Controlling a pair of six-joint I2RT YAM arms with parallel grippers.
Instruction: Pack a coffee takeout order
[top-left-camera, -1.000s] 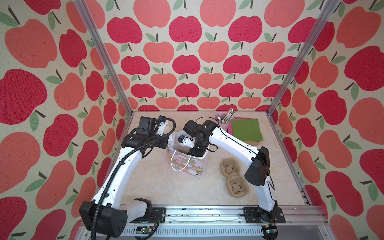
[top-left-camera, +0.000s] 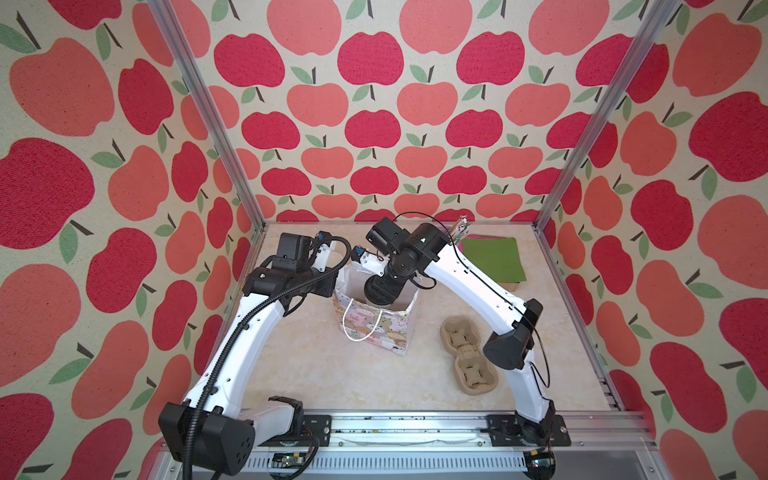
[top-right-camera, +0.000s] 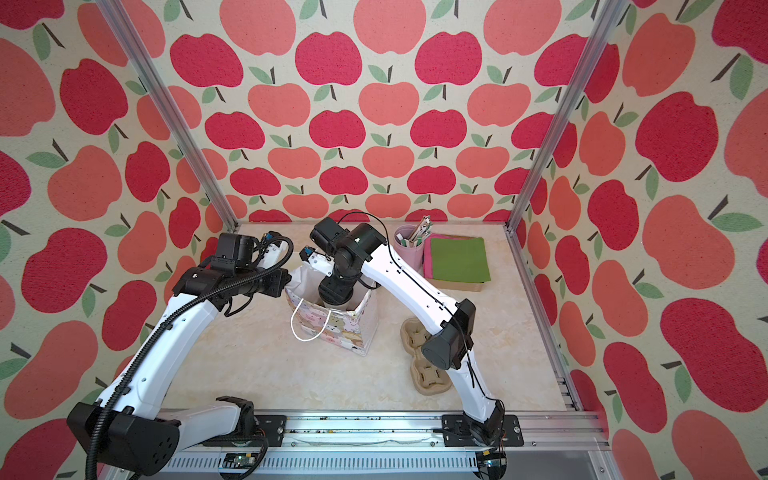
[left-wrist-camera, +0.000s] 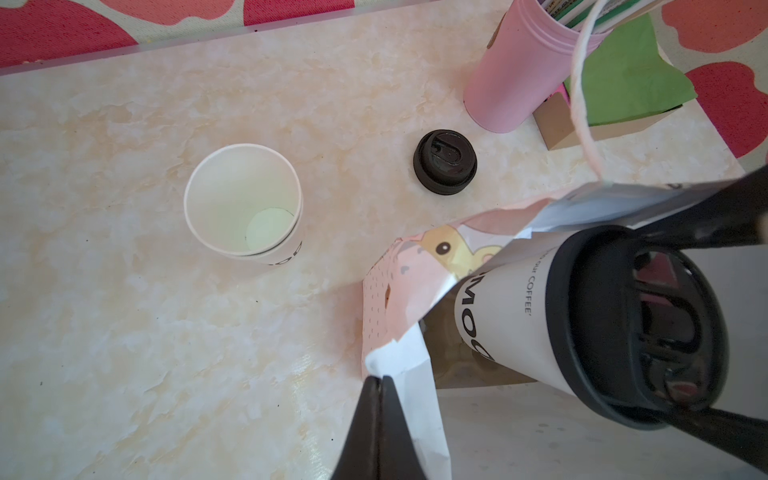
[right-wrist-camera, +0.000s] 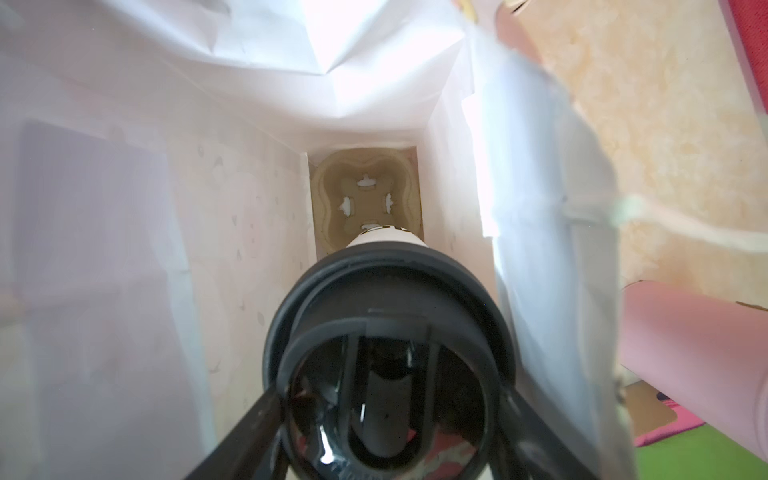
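Observation:
A paper bag (top-left-camera: 370, 325) with a cartoon print and white handles stands upright in the middle of the table. At its mouth, my right gripper is shut on the black lid of a white coffee cup (left-wrist-camera: 512, 308), whose body leans down into the bag. Below the cup, a cardboard cup carrier (right-wrist-camera: 366, 192) lies on the bag's floor, with an empty pocket showing. My left gripper is shut on the bag's rim, the paper edge between its fingers. An open white cup (left-wrist-camera: 244, 204) and a loose black lid (left-wrist-camera: 445, 162) rest on the table behind the bag.
A pink cup of stirrers (top-right-camera: 410, 248) stands at the back, next to a box with green napkins (top-right-camera: 458, 260). Another cardboard carrier (top-left-camera: 469, 354) lies right of the bag. The front of the table is mostly clear.
My right gripper has risen from deep in the bag to its mouth, bringing the lidded cup up into sight. The left arm has stayed still.

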